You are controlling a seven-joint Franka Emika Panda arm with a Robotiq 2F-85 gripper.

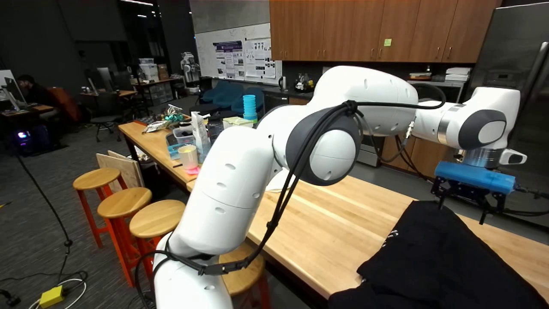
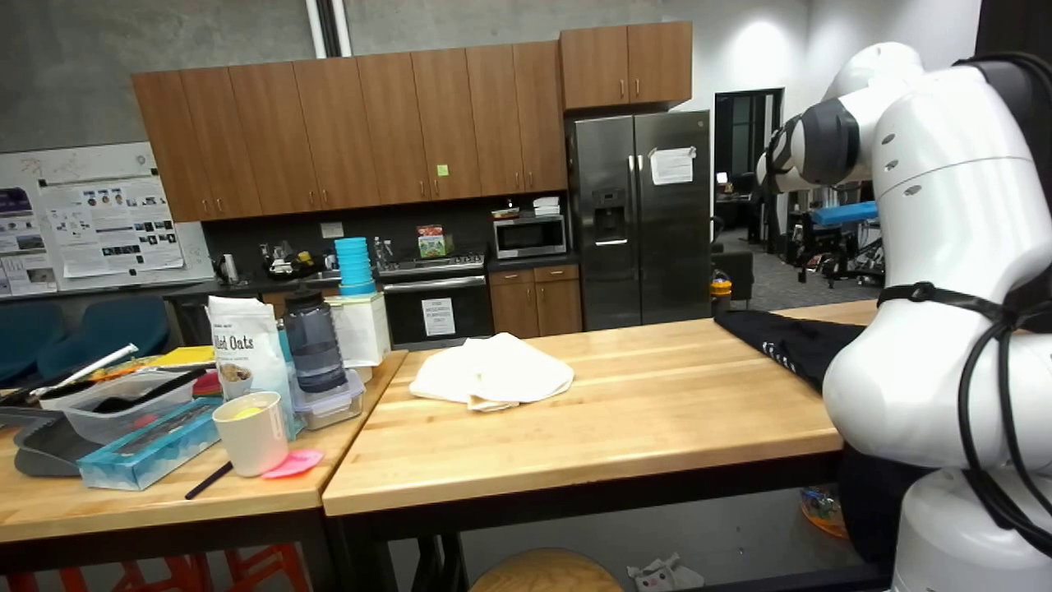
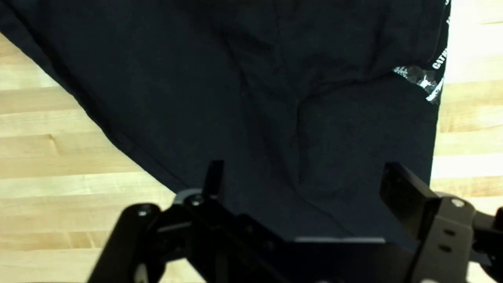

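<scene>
A black cloth garment (image 1: 432,257) lies spread over the right end of the wooden table, with white lettering along one edge. The wrist view shows the garment (image 3: 198,103) filling the middle, faint folds crossing it. My gripper (image 1: 462,212) hangs above its far end, below the blue-covered wrist mount. Seen from the wrist, the gripper stands open, fingers wide apart, with the dark fabric below the gap. Whether the fingertips touch the cloth, I cannot tell. Exterior view 2 has only part of the garment (image 2: 789,340), behind the arm.
A folded white cloth (image 2: 493,373) rests on the table's left part. A side table holds a mug (image 2: 251,434), an oats bag (image 2: 242,345) and a dark bottle (image 2: 313,340). Bare wood (image 2: 611,409) fills the tabletop's middle. Several stools (image 1: 157,219) stand along the near side.
</scene>
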